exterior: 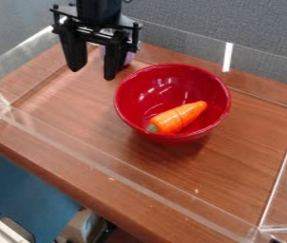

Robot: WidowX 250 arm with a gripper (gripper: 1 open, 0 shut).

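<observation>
My black gripper (93, 61) hangs in the upper left over the wooden table, its two fingers apart and nothing visible between them. A red bowl (173, 85) sits right of centre with an orange toy carrot (177, 117) lying inside it. A light purple object (127, 51) is partly hidden behind the gripper.
Clear plastic walls edge the wooden table (133, 180) on the left, back and right. The left and front parts of the tabletop are clear. A grey padded wall stands behind.
</observation>
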